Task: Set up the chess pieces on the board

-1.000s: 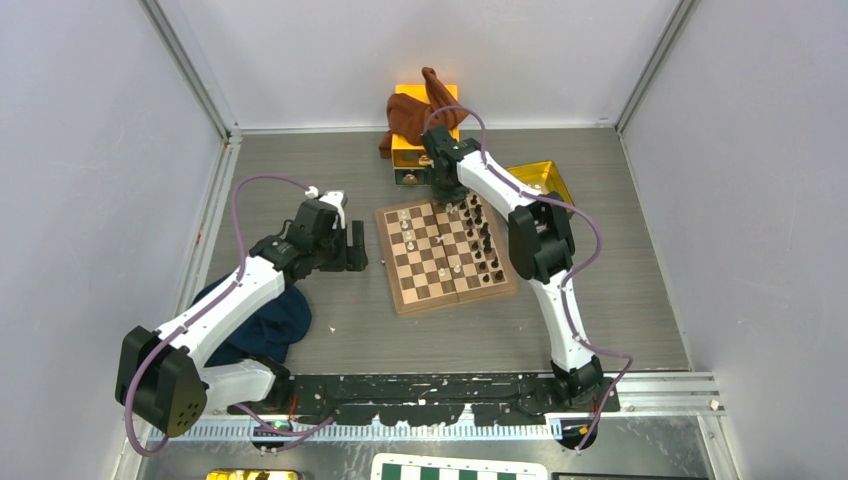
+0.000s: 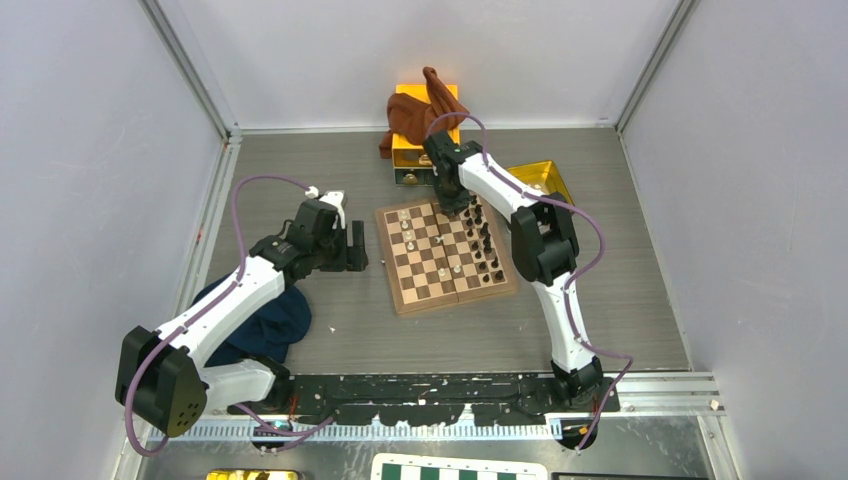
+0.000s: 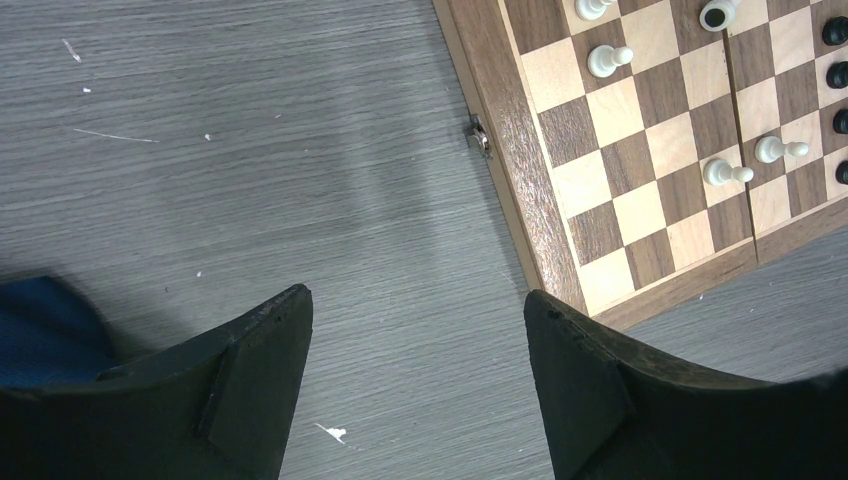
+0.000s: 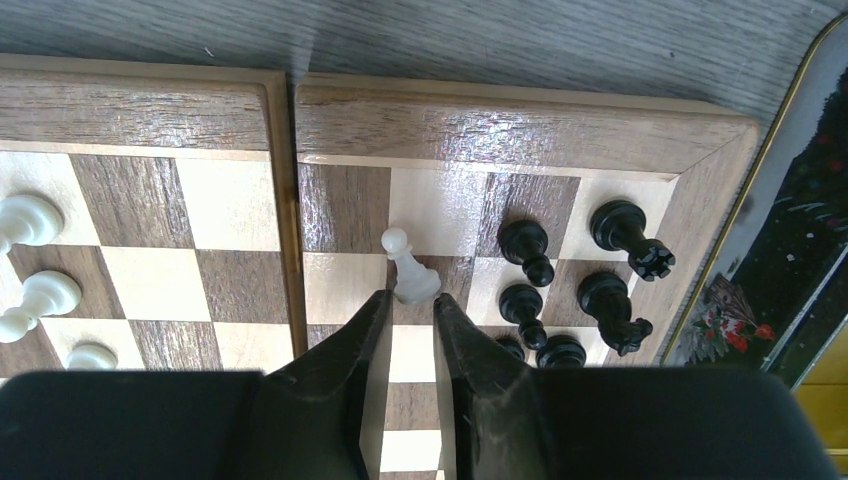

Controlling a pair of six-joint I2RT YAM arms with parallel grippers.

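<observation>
The wooden chessboard (image 2: 420, 285) holds black pieces (image 4: 625, 230) along its right side and several white pawns (image 3: 605, 60) on the left part and middle. A white pawn (image 4: 412, 282) lies tilted near the board's far edge, right of the seam, at the fingertips of my right gripper. That gripper is over the board, slightly open, the pawn's base at or between its tips; contact is unclear. My left gripper stands wide open over bare table left of the board, with nothing between its fingers.
A yellow tray (image 2: 552, 170) sits behind the board's right side. A yellow box (image 2: 408, 150) with a brown cloth (image 2: 410, 115) stands at the back. A dark blue cloth (image 2: 265, 330) lies under my left arm. The table's front middle is clear.
My right gripper and wrist have moved slightly toward the front of the table, over the board. The left arm has not moved.
</observation>
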